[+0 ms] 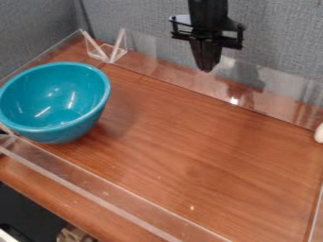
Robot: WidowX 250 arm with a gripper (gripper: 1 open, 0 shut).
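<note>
My black gripper (206, 59) hangs from the top of the camera view, in front of the back wall and above the far edge of the wooden tray floor. Its fingertips point down and look close together, with nothing visible between them. A large teal bowl (53, 102) stands at the left of the tray.
A clear plastic brace (106, 49) sits in the back left corner. A white object (318, 133) is cut off at the right edge. Clear plastic edging (139, 213) runs along the tray's sides. The middle and right of the wooden floor (209, 161) are clear.
</note>
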